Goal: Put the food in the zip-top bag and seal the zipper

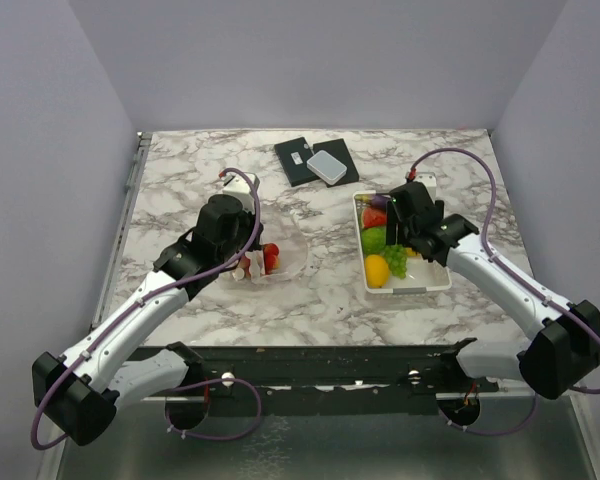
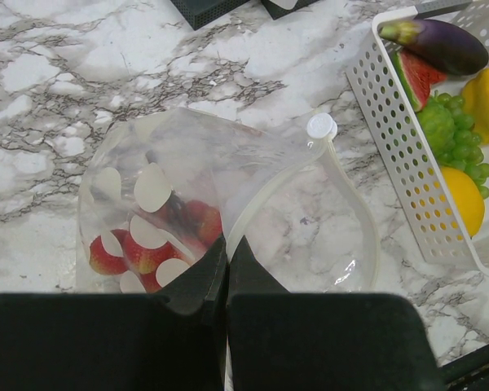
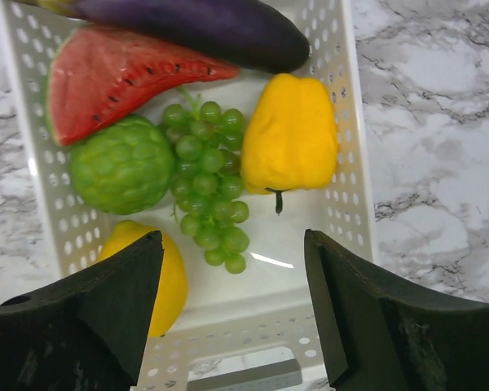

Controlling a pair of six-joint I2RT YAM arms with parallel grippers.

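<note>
A clear zip top bag [image 2: 179, 147] lies on the marble table, its mouth spread toward the basket and a white slider [image 2: 321, 126] at the far corner. Red fruit [image 2: 151, 257] shows through its film. My left gripper is shut on the bag's near rim. Over the white basket [image 3: 359, 163], my right gripper stands open with nothing between its fingers. Inside the basket are an eggplant [image 3: 220, 28], a watermelon slice [image 3: 130, 73], a green round fruit [image 3: 122, 163], green grapes [image 3: 204, 171], a yellow pepper [image 3: 289, 134] and a yellow lemon-like fruit [image 3: 171, 285].
Two dark flat pieces [image 1: 296, 162] and a pale lidded box [image 1: 326, 167] lie at the table's back middle. Bare marble [image 1: 330, 270] separates the bag from the basket. The basket's perforated walls [image 2: 399, 155] rise around the food.
</note>
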